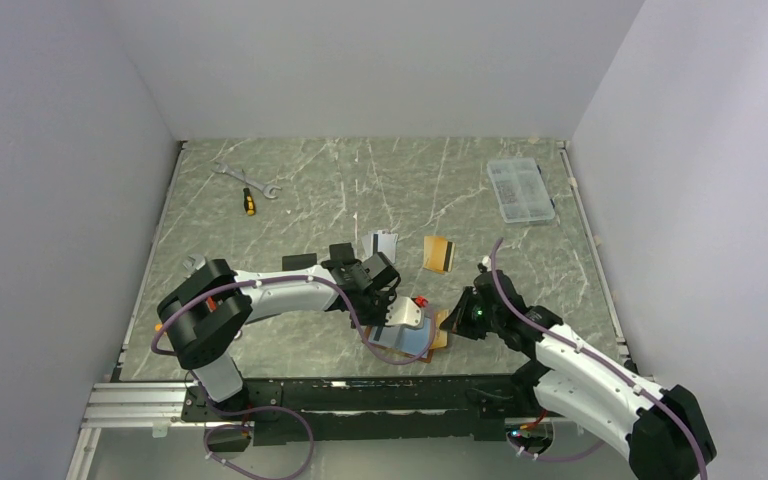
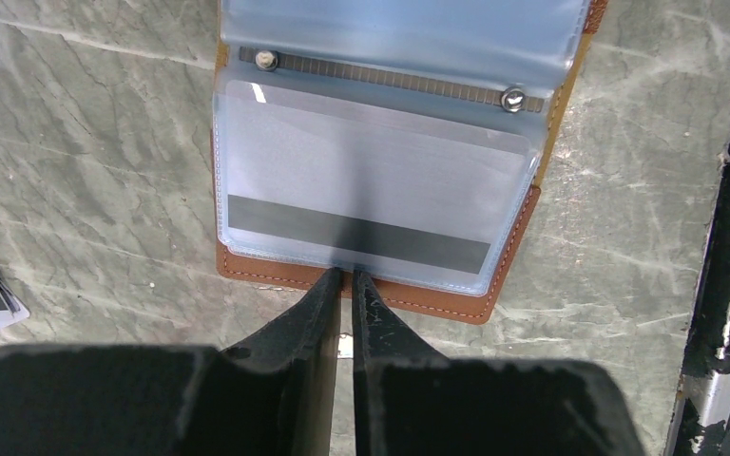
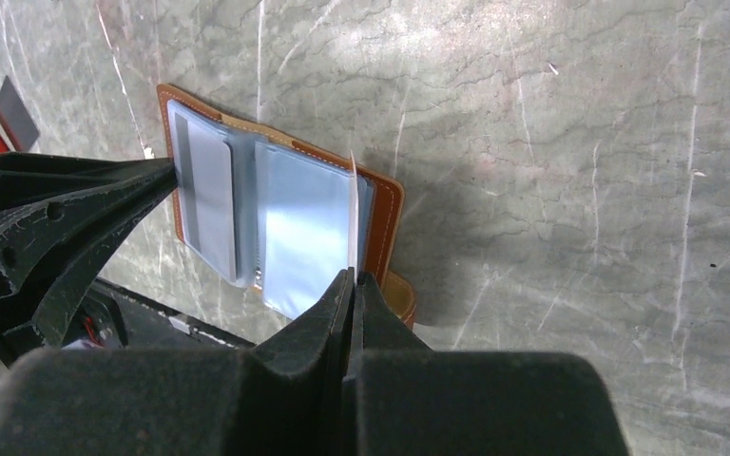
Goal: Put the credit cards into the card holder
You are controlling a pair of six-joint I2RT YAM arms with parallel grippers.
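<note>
The brown card holder (image 2: 437,301) lies unfolded on the table, with clear bluish plastic sleeves. In the left wrist view, a white card (image 2: 361,166) with a dark stripe sits inside a sleeve. My left gripper is at that sleeve's outer edge, fingertips close together with a narrow gap between them. In the right wrist view, a thin card (image 3: 353,214) stands edge-on between the fingertips of my right gripper, which is shut on it. This card is over the holder's other end and looks gold from the top; whether its edge is within a sleeve cannot be told.
White cards (image 1: 385,246) and gold cards (image 1: 438,254) lie behind the holder. Dark flat pieces (image 1: 299,262) lie by the left arm. A wrench (image 1: 250,182), a screwdriver (image 1: 249,202) and a clear box (image 1: 522,190) are farther back. Table right of the holder is bare.
</note>
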